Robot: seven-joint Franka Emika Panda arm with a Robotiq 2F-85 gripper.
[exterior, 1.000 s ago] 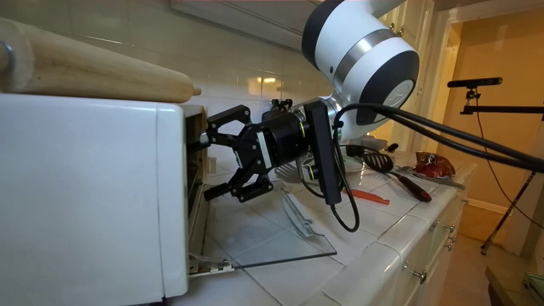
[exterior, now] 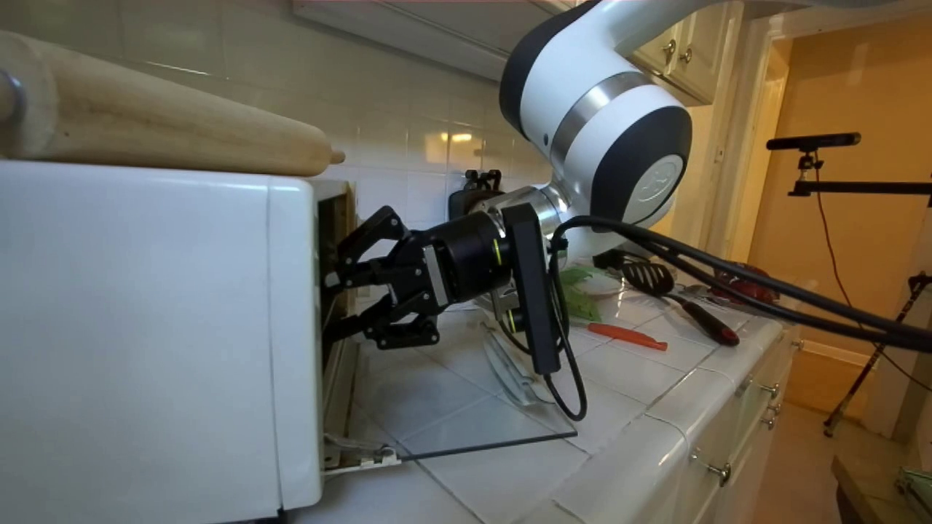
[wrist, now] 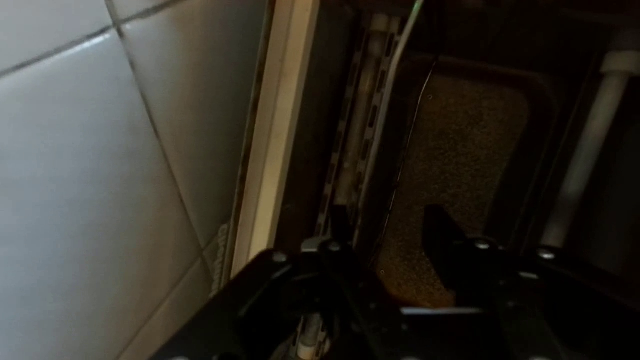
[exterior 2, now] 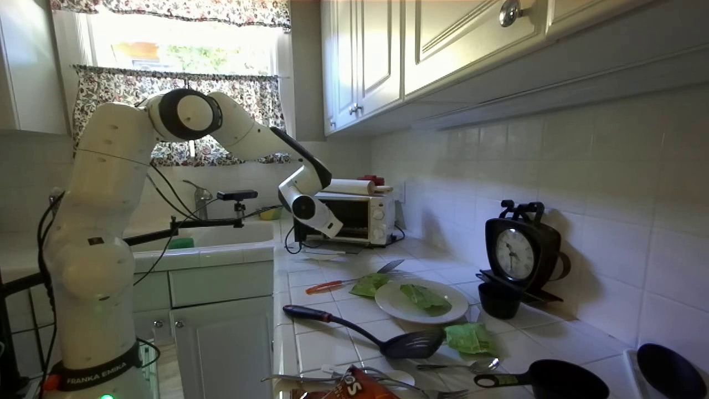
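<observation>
The white toaster oven (exterior: 157,340) stands with its glass door (exterior: 489,428) folded down over the counter. At its mouth is my black gripper (exterior: 334,306), fingertips just inside the opening. In the wrist view the gripper has a gap between its two dark fingers, so it is part open. A thin wire edge (wrist: 397,174) runs down toward that gap; whether it passes between the fingers is too dark to tell. Beneath lies a brown, speckled tray or oven floor (wrist: 462,150). Heating rods (wrist: 585,150) run along the sides.
A wooden rolling pin (exterior: 175,113) lies on top of the oven. Along the counter are an orange-handled knife (exterior 2: 325,286), a plate (exterior 2: 392,306) with a green leaf, a black spatula (exterior 2: 412,343) and a clock (exterior 2: 518,249). Tiles beside the open door are mostly clear.
My gripper has moved slightly left and down, a little further into the oven's mouth. Its fingers are closer together than before.
</observation>
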